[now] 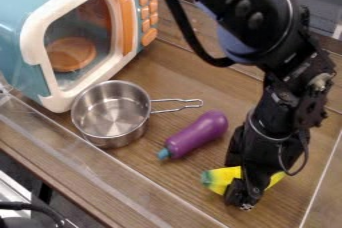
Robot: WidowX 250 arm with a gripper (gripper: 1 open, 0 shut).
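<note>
My black gripper [247, 182] is down at the right of the wooden counter, over a yellow toy [217, 178] with a green tip, its fingers around the middle of it. Whether they are closed on it is hard to tell, as the arm hides much of it. A purple toy eggplant [197, 132] with a teal end lies just to the left of the gripper.
A steel saucepan [110, 114] sits left of the eggplant, handle pointing right. A blue and white toy microwave [54, 32] with an orange dish inside stands at the back left. The counter [181, 67] behind the eggplant is clear.
</note>
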